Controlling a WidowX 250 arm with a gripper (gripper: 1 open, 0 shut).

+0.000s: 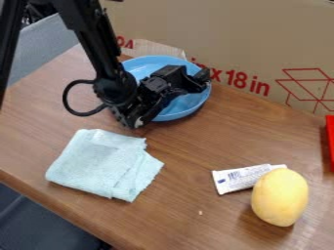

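Observation:
The black gripper (155,96) hangs low over a blue bowl (183,106) at the back left of the wooden table, its body covering much of the bowl. I cannot see clearly what, if anything, is between its fingers. In front lies a folded pale blue cloth (102,166). To the right a white tube (245,176) lies beside an upright yellow fruit-like object (278,198).
A cardboard box (235,34) stands along the back. A red object (327,144) shows at the right edge. The middle of the table (196,146) is mostly clear. The left table edge borders a grey area.

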